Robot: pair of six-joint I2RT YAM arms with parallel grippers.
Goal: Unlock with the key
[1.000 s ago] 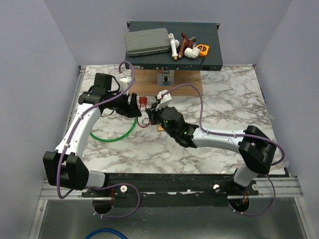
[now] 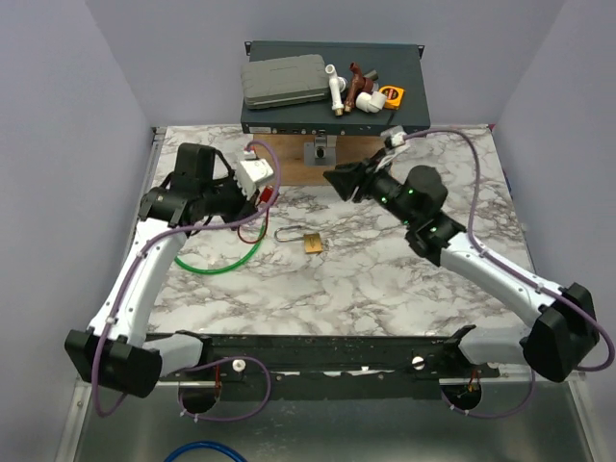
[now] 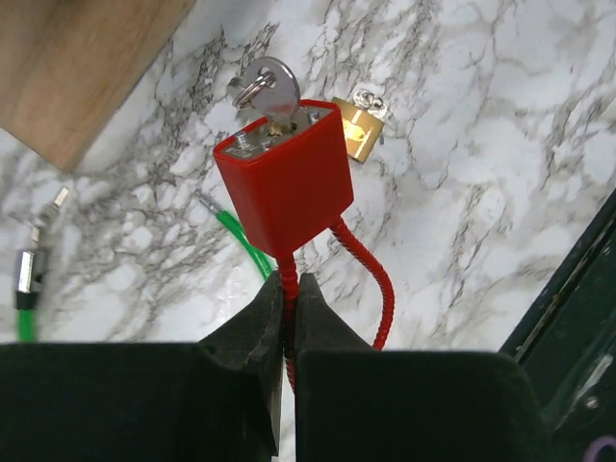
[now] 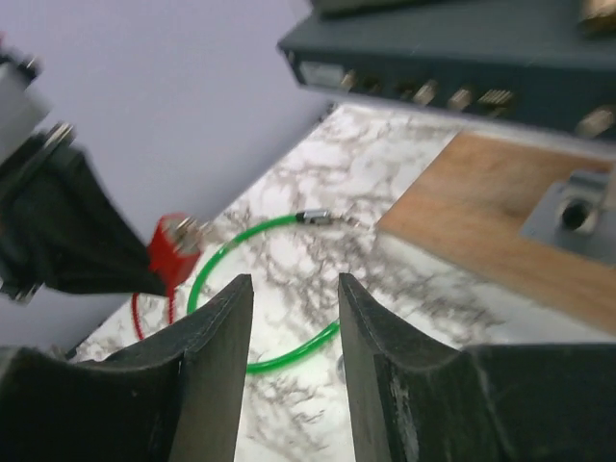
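Observation:
A red cable padlock [image 3: 289, 183] stands upright above my left gripper, which is shut on one strand of its red cable [image 3: 368, 262]. The cable's other strand loops free to the right in the left wrist view. A silver key [image 3: 270, 89] on a ring stands in the lock's top face. My right gripper is open and empty, off to the right of the lock in the top view. A brass padlock [image 2: 313, 243] lies on the marble table, its shackle [image 2: 288, 234] seen beside it.
A green cable [image 2: 217, 269] curves over the table at the left. Behind are a wooden board [image 2: 361, 149] with a metal hasp [image 2: 320, 149] and a dark shelf [image 2: 289, 117] carrying a grey case and pipe parts. The front right of the table [image 2: 385, 298] is bare.
My right gripper let go of the red cable and moved away to the right, opening. The lock shifted left with the left gripper.

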